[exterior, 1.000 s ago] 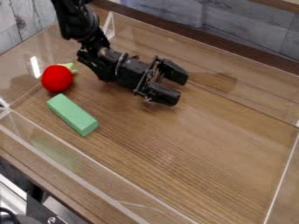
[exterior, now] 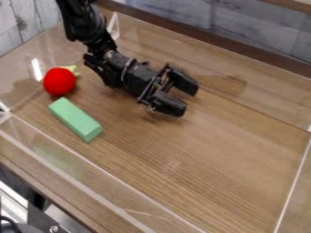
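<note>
A black robot arm reaches in from the top left, its gripper (exterior: 180,93) low over the wooden table (exterior: 219,173) near the middle, with two dark fingers apart, pointing right, and nothing visible between them. A red round object (exterior: 60,81) with a pale green piece behind it lies left of the arm. A green rectangular block (exterior: 75,119) lies below the red object, apart from it.
The right half and front of the table are clear. A raised wooden edge (exterior: 267,6) runs along the back right, and the table's edge is at the left.
The arm and gripper have shifted slightly. The red object and green block appear unmoved.
</note>
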